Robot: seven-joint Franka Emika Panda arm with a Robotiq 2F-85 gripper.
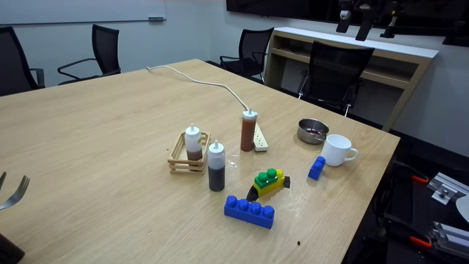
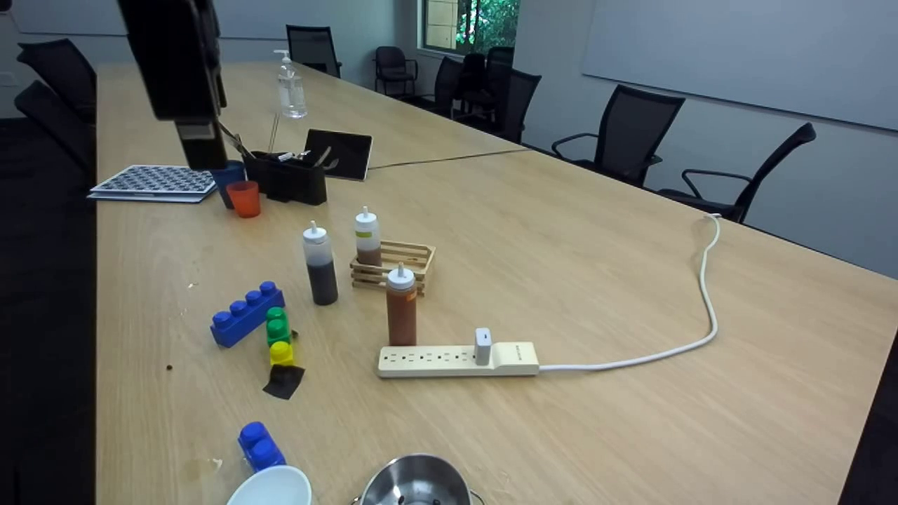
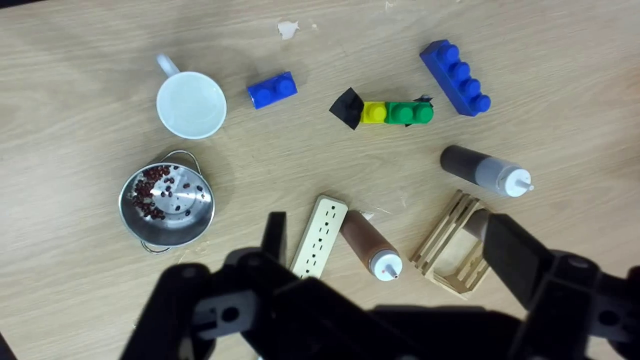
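My gripper (image 1: 354, 32) hangs high above the table, its two fingers apart and nothing between them. In the wrist view it stands open over the brown sauce bottle (image 3: 367, 240) and the wooden crate (image 3: 441, 255), well above both. A long blue block (image 1: 249, 212) lies near a yellow-and-green block piece (image 1: 271, 181) that has black tape at its ends. By the white mug (image 1: 336, 150) sits a small blue block (image 1: 316, 168). The metal pot (image 3: 166, 204) holds dark beans. A bottle of dark liquid (image 1: 216, 169) stands beside the crate, which has another bottle (image 1: 193, 143) inside.
A power strip (image 2: 459, 359) with a white cable lies against the brown bottle. Toward the far end in exterior view 2 are an orange cup (image 2: 244, 199), a black utensil holder (image 2: 286, 178) and a keyboard-like panel (image 2: 154, 181). Much of the table is bare.
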